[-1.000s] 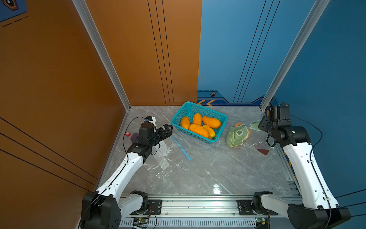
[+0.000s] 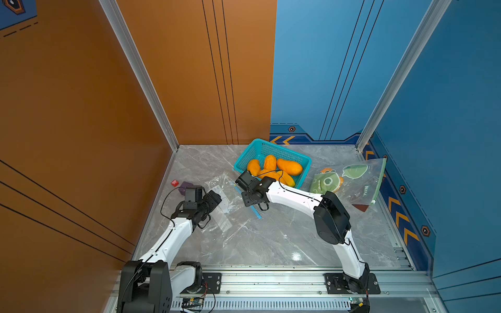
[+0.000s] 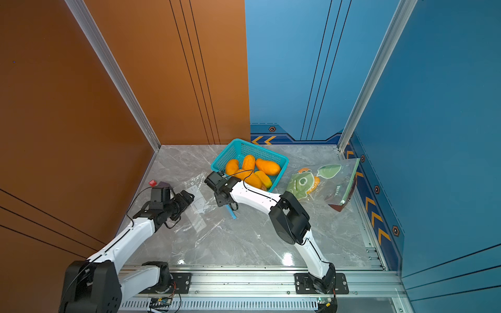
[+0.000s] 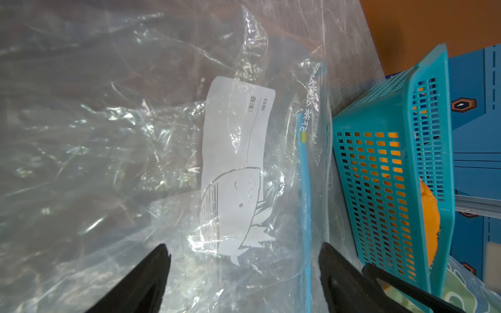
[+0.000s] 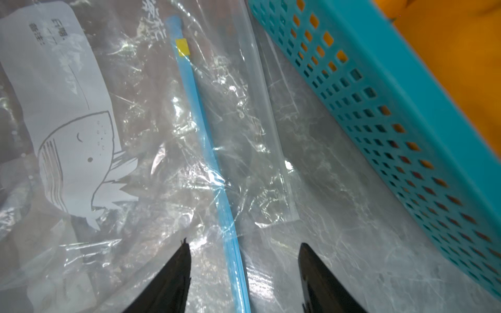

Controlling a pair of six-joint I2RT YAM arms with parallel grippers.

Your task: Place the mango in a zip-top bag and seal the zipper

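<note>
A clear zip top bag (image 4: 177, 140) with a white label (image 4: 237, 151) lies flat on the table, its blue zipper strip (image 5: 208, 151) running near the basket. Several orange mangoes (image 2: 289, 167) sit in the teal basket (image 2: 242, 160). Over the bag's left part hovers my left gripper, its fingers apart and nothing held between them. My right gripper stands open above the zipper's near end, empty. In the top views my right gripper hides part of the zipper strip and the basket's near corner.
Another clear bag (image 2: 365, 180) with a green printed item lies at the right by the wall. A small red block (image 2: 174, 183) and a dark purple block (image 2: 183, 186) rest at the left. The front middle of the table is bare.
My right arm has swung left from the right wall, past the basket's front, to above the zipper strip. My left gripper has shifted lower and slightly left over the bag.
</note>
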